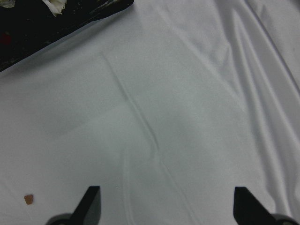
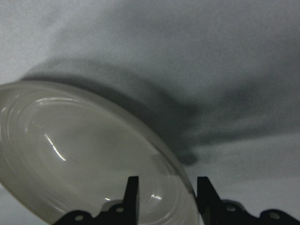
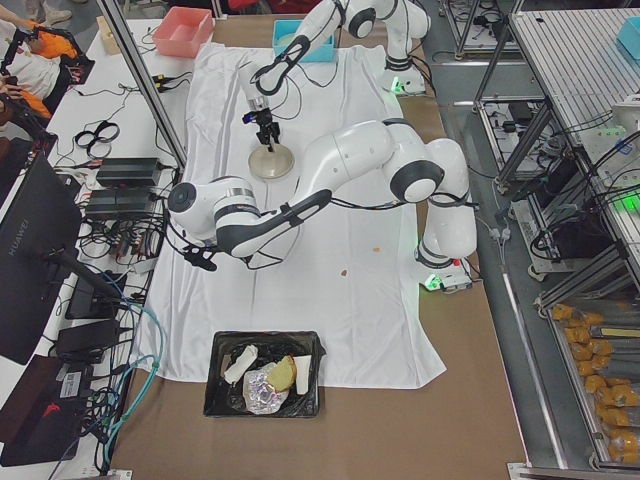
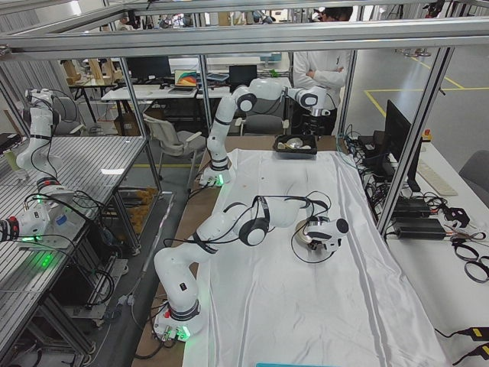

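Note:
A beige round plate (image 3: 270,165) lies on the white cloth (image 3: 320,290). My right gripper is down at its rim, open, one finger over the plate's inside and the other at the outer edge of the rim. My left gripper hangs open over bare cloth, nothing between its fingers. Beyond it in the left wrist view is the edge of a black lined bin (image 3: 217,390), which holds wrappers, foil and a yellowish item.
A blue container (image 3: 320,55) sits at the far end of the table. A pink bin (image 3: 183,30) and electronics stand on the side table. The cloth around the plate is mostly clear.

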